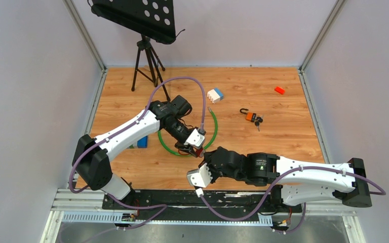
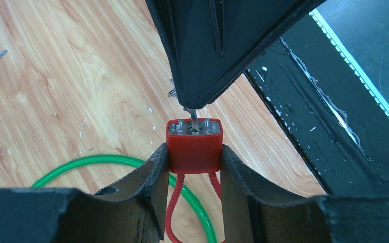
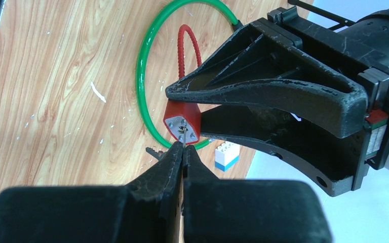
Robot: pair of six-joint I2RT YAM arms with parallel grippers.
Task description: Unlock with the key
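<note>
The red padlock (image 2: 194,149), with its red cord-like shackle (image 2: 172,205), is clamped between the fingers of my left gripper. Its metal keyhole face (image 3: 181,128) is turned toward my right gripper. Between the right fingertips a thin silver key (image 3: 185,137) sticks out, and the gripper is shut on it. The blade reaches the keyhole in both wrist views; how deep it sits I cannot tell. Behind the right fingers another key (image 2: 172,91) shows in part. Both shackle legs run toward the lock body. From above, the arms hide most of the lock.
A green hose (image 1: 214,124) loops on the table below the grippers. An orange padlock with keys (image 1: 251,116) lies to the right, a white-and-blue block (image 1: 215,95) and a red block (image 1: 279,90) farther back. A black stand (image 1: 149,53) rises at the back left.
</note>
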